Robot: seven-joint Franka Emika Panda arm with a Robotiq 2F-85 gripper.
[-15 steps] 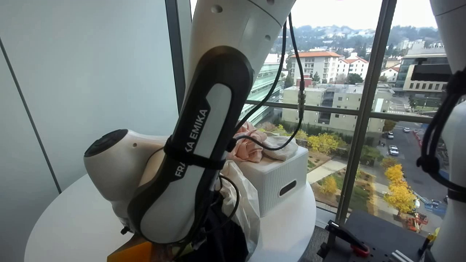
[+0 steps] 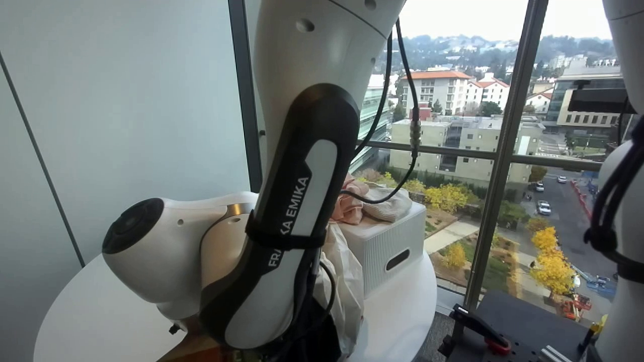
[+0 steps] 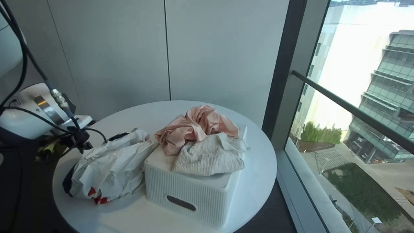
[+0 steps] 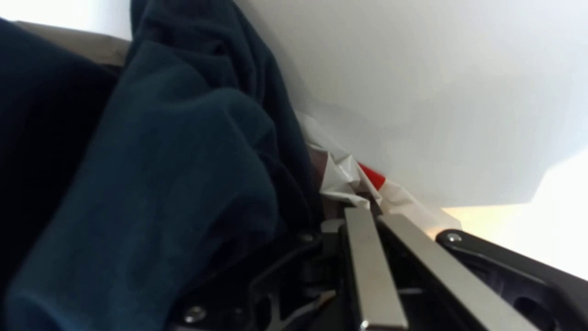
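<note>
In the wrist view my gripper is shut, its two silver fingers (image 4: 370, 265) close together. Crumpled white plastic with a red patch, part of a bag (image 4: 342, 175), lies right at the fingertips; whether any thin fold of it is between them I cannot tell. Dark blue cloth (image 4: 198, 143) fills the left side, close beside the fingers. From the second exterior view, the white bag (image 3: 116, 163) rests on the left of the round table, and the gripper is low at its left edge, partly behind cables. The first exterior view has the gripper hidden by the arm.
A white ribbed box (image 3: 186, 190) stands right of the bag on the round table (image 3: 252, 190). Pink cloth (image 3: 198, 126) and a whitish cloth (image 3: 211, 155) lie on top of it. The table's far side, near the wall, is bare.
The forearm has shifted lower and to the right in the first exterior view, and the wrist has tipped. Less of the dark cloth and orange item beneath it shows now.
</note>
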